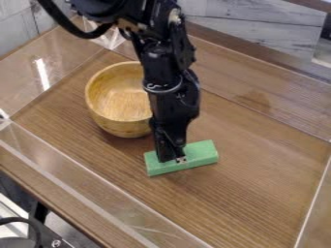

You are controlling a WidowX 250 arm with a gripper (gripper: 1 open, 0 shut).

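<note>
A black gripper (171,153) hangs from the arm down onto a green rectangular block (196,157) lying on the wooden table. Its tips are at the block's left part; whether they are closed around it is hard to tell, as dark parts overlap. A yellow bowl (114,91) stands behind and to the left of the gripper, partly hidden by the arm.
The wooden table (258,184) is clear to the right and in front. A pale wall runs along the back, and clear strips edge the table at left and right.
</note>
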